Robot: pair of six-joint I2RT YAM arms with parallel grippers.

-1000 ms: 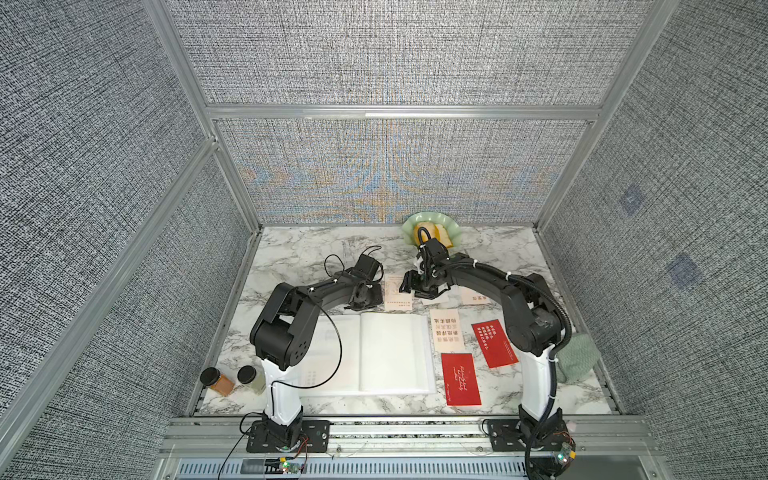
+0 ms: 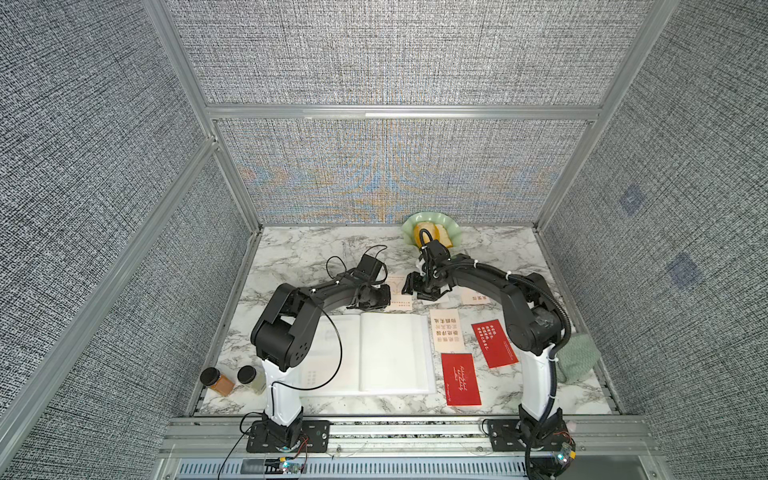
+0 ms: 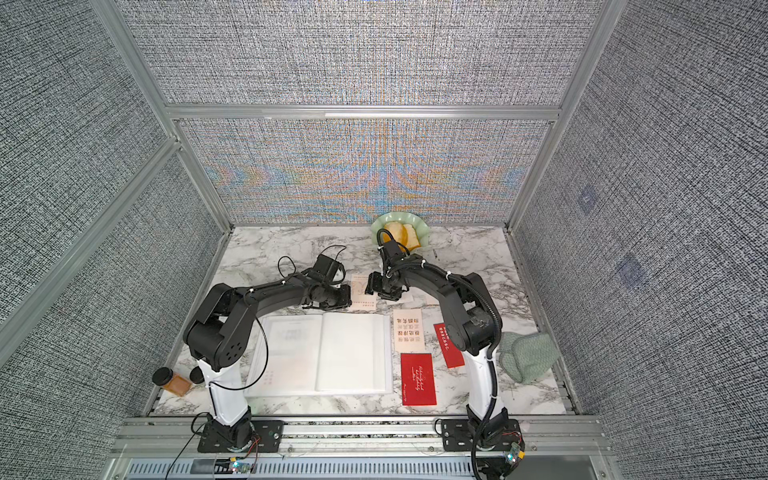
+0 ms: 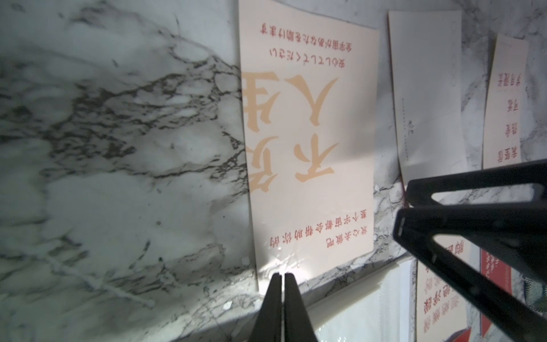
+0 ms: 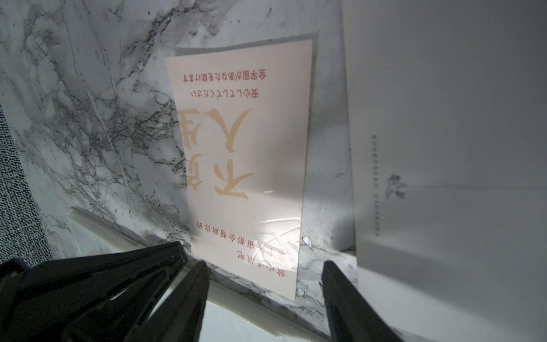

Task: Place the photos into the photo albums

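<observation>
A cream photo card point(image 4: 310, 199) printed with orange and red characters lies flat just beyond the open album point(image 2: 396, 352). My left gripper is shut, with nothing showing between its fingers. Its tips appear at the card's near left corner; whether they touch it, I cannot tell. My right gripper stands open, and the card's near edge appears between its spread fingers in the right wrist view. Right of this card lies a plain pale card point(image 5: 444, 188). Another cream card point(image 2: 448, 329) and two red cards point(image 2: 461, 379) point(image 2: 495, 342) lie right of the album.
A green bowl point(image 2: 432, 224) with bread-like slices stands at the back. Two small jars point(image 2: 217, 382) point(image 2: 251, 377) sit front left, a green cloth point(image 2: 577, 357) front right. Both grippers are close together over the card. The back left table is free.
My left gripper has shifted slightly right, further over the cream card. The right gripper has moved only slightly. The cards and album look unmoved.
</observation>
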